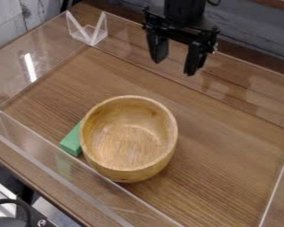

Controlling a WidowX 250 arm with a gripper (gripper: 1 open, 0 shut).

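My black gripper (pixel 177 51) hangs at the top centre over the wooden table, its two fingers pointing down and apart, with nothing seen between them. A tan oval bowl (pixel 129 165) sits at the lower left of the table, and a green block (pixel 72 138) lies against its left side, partly hidden by it.
A clear plastic V-shaped corner piece is at the back left. The table (pixel 227 160) is clear in the middle and on the right. Black cables show at the lower left corner, outside the work area.
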